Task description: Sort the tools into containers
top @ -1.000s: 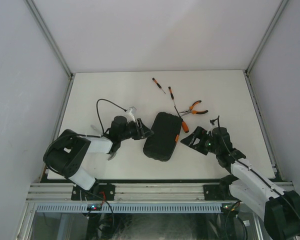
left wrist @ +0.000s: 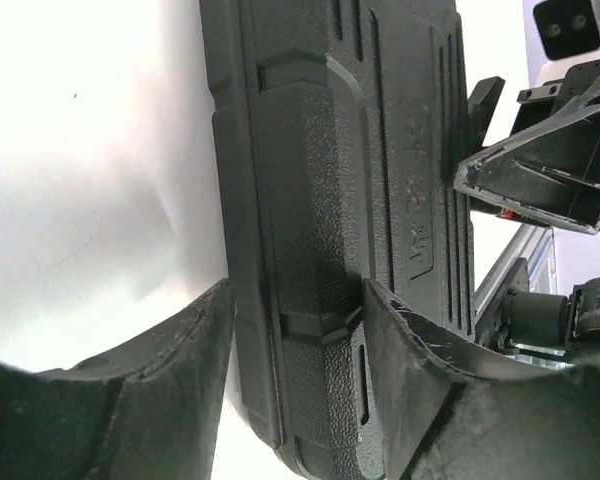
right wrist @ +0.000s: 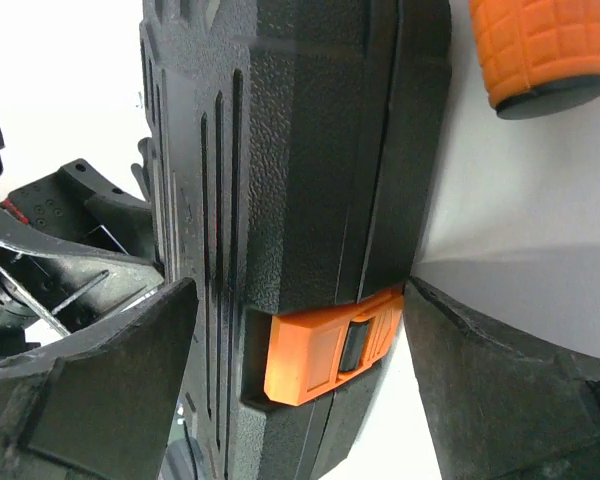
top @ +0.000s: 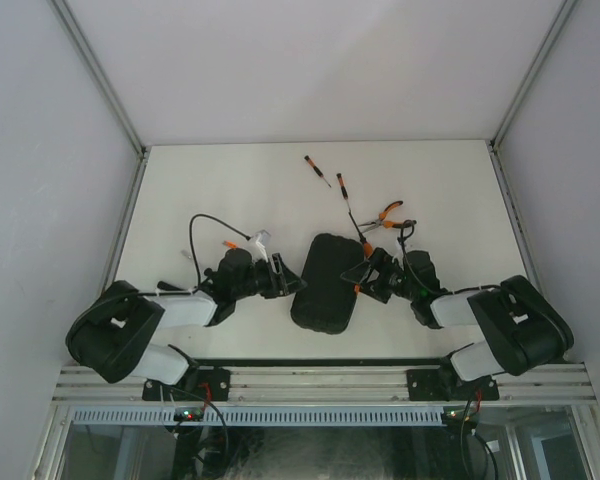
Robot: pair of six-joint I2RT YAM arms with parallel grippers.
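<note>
A black tool case (top: 325, 290) lies on the white table between the two grippers. At its left side my left gripper (top: 297, 283) is part open; in the left wrist view its fingers (left wrist: 205, 325) straddle the case's narrow side (left wrist: 305, 200), and firm contact cannot be told. On the opposite side my right gripper stands open, with the case's orange latch (right wrist: 315, 360) between its fingers. The lid looks closed. An orange screwdriver handle (right wrist: 545, 45) lies just beside the case. Orange-handled pliers (top: 390, 215) rest behind the right gripper.
Two thin screwdrivers (top: 318, 171) lie at the back middle, one of them nearer the case. Partly hidden behind the left arm are a small orange item (top: 229, 244) and a dark one (top: 170, 287). The back left of the table is free.
My right gripper has moved left from beside the case to its latch side. The case has turned slightly and shifted toward the front. The left arm's elbow has lowered, its gripper staying by the case.
</note>
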